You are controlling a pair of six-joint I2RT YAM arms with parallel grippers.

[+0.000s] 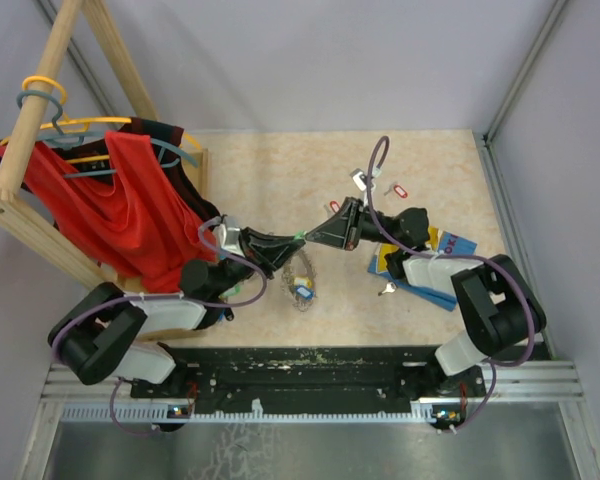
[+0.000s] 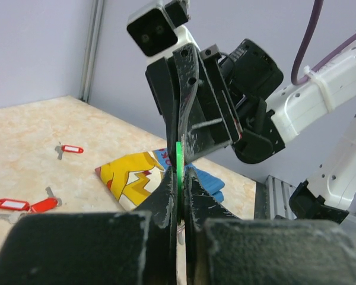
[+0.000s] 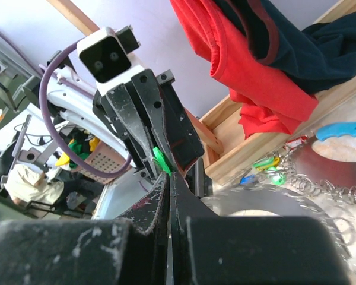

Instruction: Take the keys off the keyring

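My left gripper (image 1: pixel 294 241) and right gripper (image 1: pixel 312 238) meet tip to tip above the table's middle, both shut. A thin green key tag stands between the two grippers' tips, with a metal ring beside it; it shows green in the right wrist view (image 3: pixel 161 160) too. Exactly which fingers pinch it is hard to tell. The chain of rings with coloured tags (image 1: pixel 303 287) hangs or lies below them, blurred in part (image 3: pixel 273 172). Loose keys with red tags (image 2: pixel 43 205) lie on the table behind, and another (image 2: pixel 72 149) further back.
A wooden rack (image 1: pixel 25 130) with red and dark clothing stands at the left. Folded yellow and blue cloth (image 2: pixel 130 175) lies under the right arm. A small key (image 1: pixel 387 289) lies near it. The table's back half is mostly clear.
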